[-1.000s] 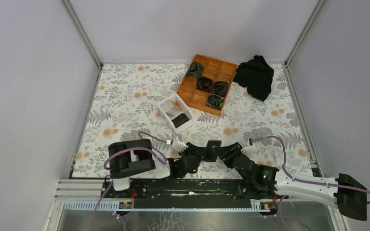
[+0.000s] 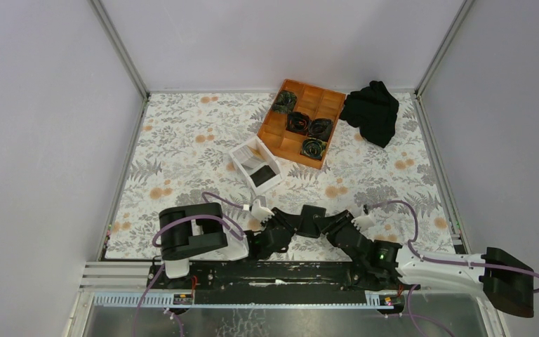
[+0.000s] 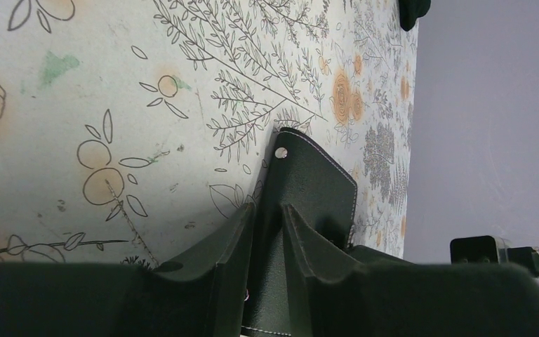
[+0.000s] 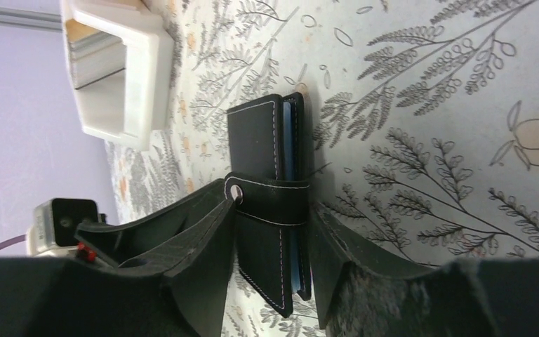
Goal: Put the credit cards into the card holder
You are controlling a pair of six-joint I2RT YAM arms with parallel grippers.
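Note:
The black leather card holder (image 2: pixel 311 220) lies flat, broad face up, at the front centre of the patterned mat, between both grippers. In the left wrist view its stitched face (image 3: pixel 316 189) shows a snap stud, with my left gripper part open at its edge. In the right wrist view the holder (image 4: pixel 256 130) shows a snap strap across it and a blue edge inside. My right gripper is open, with its fingers either side of the strapped part. Whether either gripper grips it firmly is hard to tell.
A white box (image 2: pixel 234 156) with card-like items sits behind the left gripper. An orange compartment tray (image 2: pixel 274 133) with coiled bundles stands at the back, beside a black cloth (image 2: pixel 372 112). The mat's left and right areas are clear.
My right arm has shifted slightly up and left since one second ago, closer over the card holder. The left arm looks unchanged.

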